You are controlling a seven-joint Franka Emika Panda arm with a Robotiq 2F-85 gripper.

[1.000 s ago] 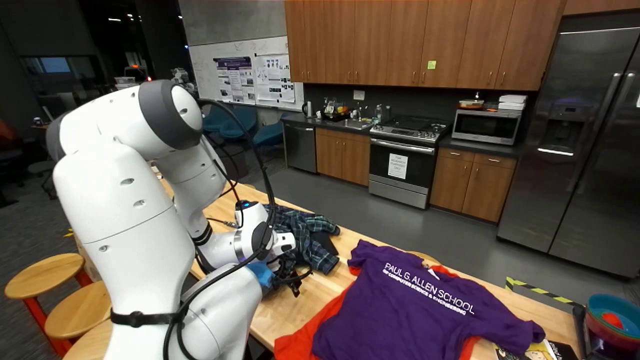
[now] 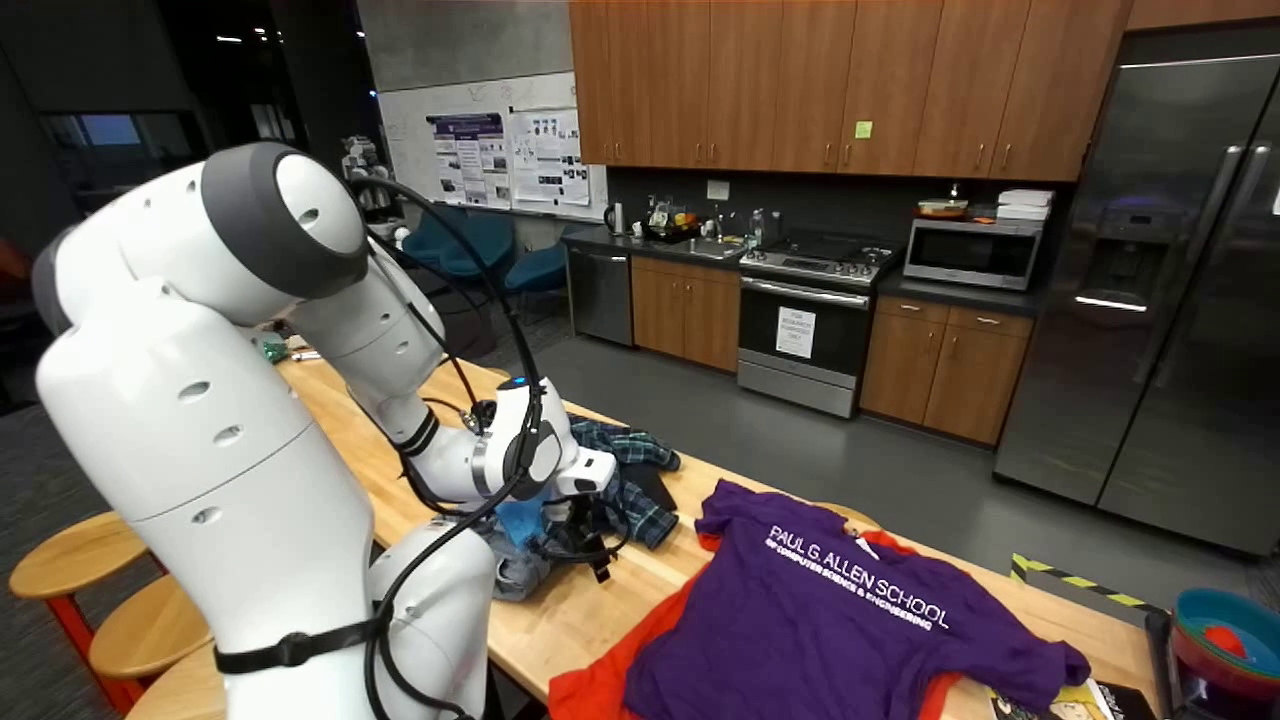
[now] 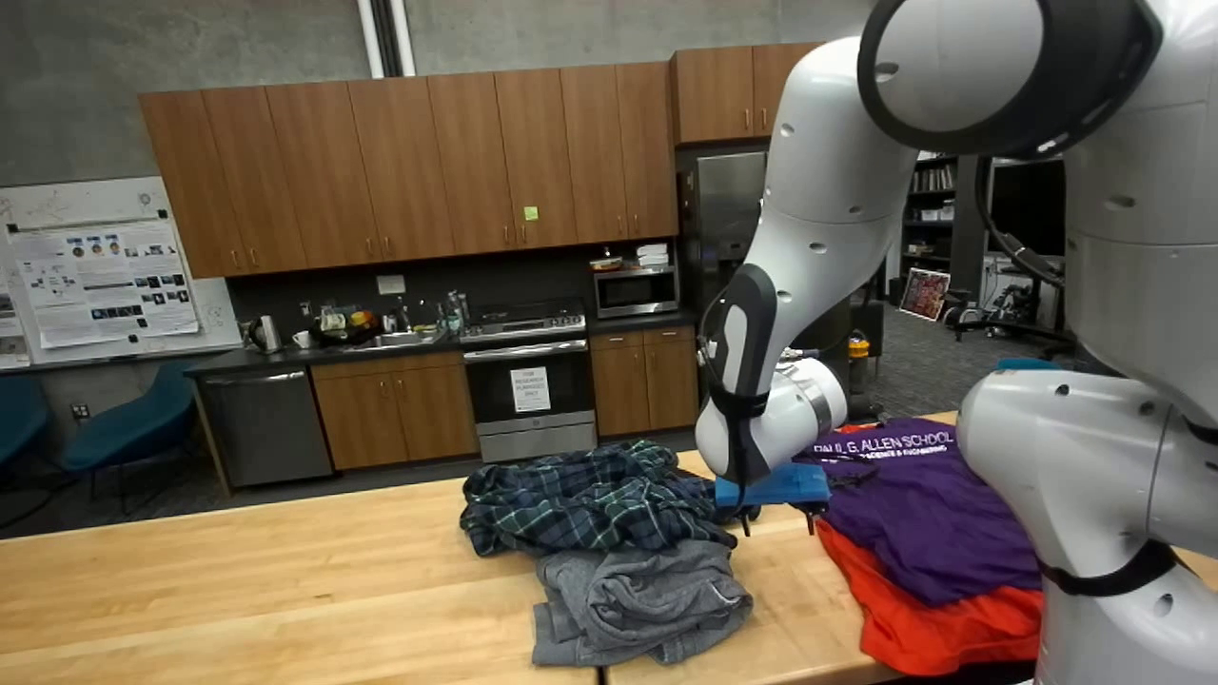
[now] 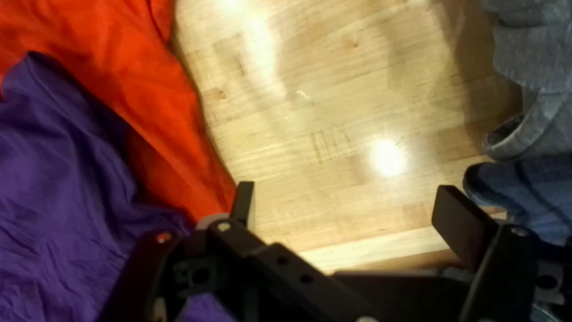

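My gripper hangs over the table with its fingers wide apart, and only bare wood shows between them in the wrist view. To its left there lie a purple T-shirt (image 4: 59,182) with white lettering and a red-orange cloth (image 4: 161,112) partly under it. On the other side are grey clothing (image 4: 547,91) and a dark blue plaid piece (image 4: 525,185) close by the right finger. Exterior view 2 shows the green-blue plaid shirt (image 3: 594,497) crumpled behind the folded grey garment (image 3: 645,599), both left of my gripper (image 3: 778,519).
The wooden table (image 3: 228,582) is clear across its left part in exterior view 2. Bowls (image 2: 1230,642) stand at the table's right end in exterior view 1. Stools (image 2: 156,624) line the near side.
In exterior view 1, the arm's upper links have swung left, while the gripper has shifted slightly right, toward the purple shirt. More of the grey garment shows below it. The shirts look unmoved.
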